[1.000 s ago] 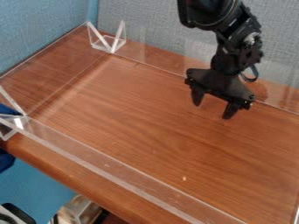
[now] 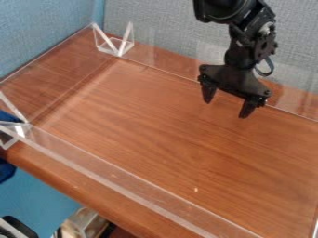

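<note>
My black gripper (image 2: 228, 100) hangs from the arm over the back right of the wooden table (image 2: 162, 149). It stands open, its two fingers apart and pointing down, and nothing shows between them.
Clear panels edge the table, with white corner brackets (image 2: 114, 46) at the back left and at the front left. The tabletop is bare. Grey padded walls stand behind, and a blue floor (image 2: 50, 200) lies at the lower left.
The gripper has shifted very slightly, rising a little at the back of the table. Nothing else has visibly moved.
</note>
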